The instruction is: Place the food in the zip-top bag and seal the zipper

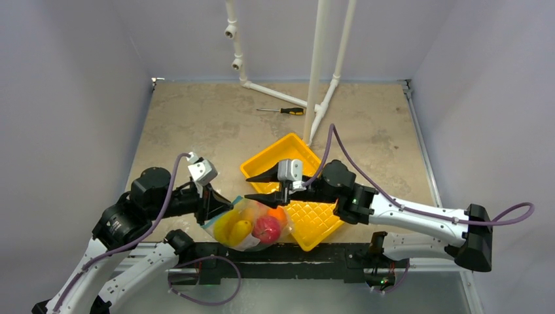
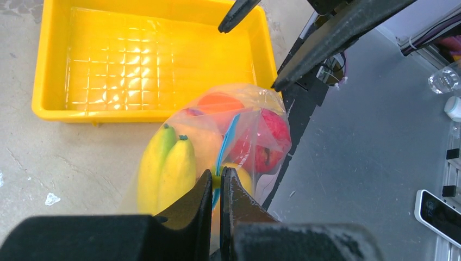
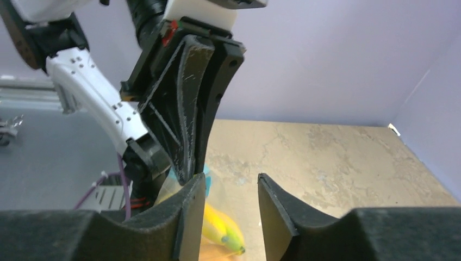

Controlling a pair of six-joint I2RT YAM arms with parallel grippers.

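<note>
A clear zip top bag (image 1: 252, 243) with a blue zipper strip (image 2: 229, 134) holds the food. Inside are two yellow fruits (image 2: 176, 168), a red fruit (image 2: 273, 132) and an orange one (image 1: 277, 214). My left gripper is shut on the bag at its blue strip. To the right of it, my right gripper (image 1: 246, 188) stands open, its fingers (image 2: 326, 43) apart and nothing between them. In the right wrist view, part of the bag shows behind the left gripper's fingers. Whether the strip is pressed closed along its length I cannot tell.
The yellow tray (image 1: 315, 238) sits empty behind and right of the bag, partly under the right arm. A screwdriver (image 1: 292, 111) lies at the back, beside white pipes (image 1: 278, 95). The table's left and right parts are clear.
</note>
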